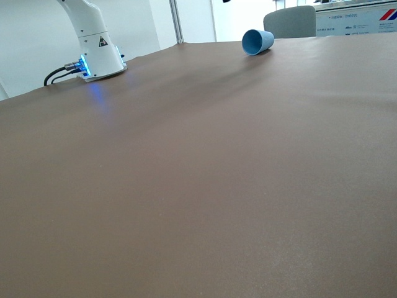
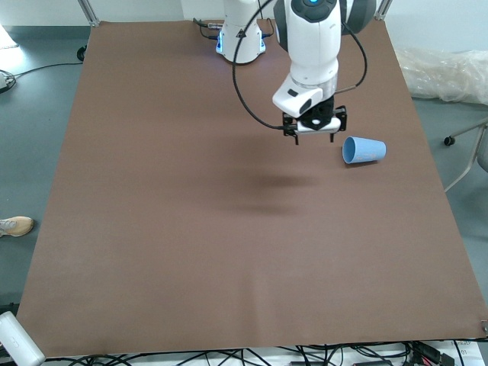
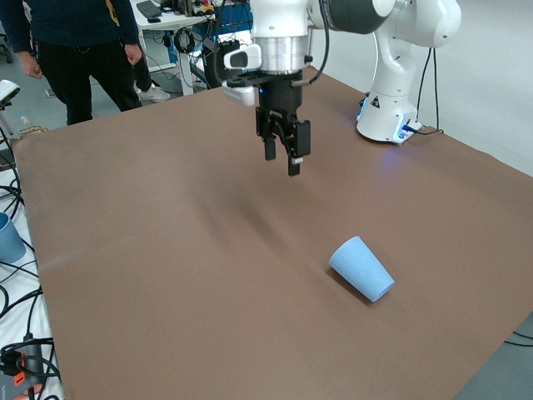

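A light blue ribbed plastic cup (image 2: 364,150) lies on its side on the brown table, right of centre in the left view; it also shows in the top view (image 1: 260,41) and in the right view (image 3: 361,269). My black gripper (image 2: 314,139) hangs from the white arm above the table, just up and left of the cup, apart from it. In the right view the gripper (image 3: 281,154) points down with its fingers clear of the table; whether they are open or shut is hard to tell.
The brown table (image 2: 229,252) is otherwise bare, with wide free room. The arm's base (image 3: 387,112) stands at the back edge. Cables and devices line the near edge, with another blue cup (image 3: 8,237) off the table there. A person stands beside the table in the right view.
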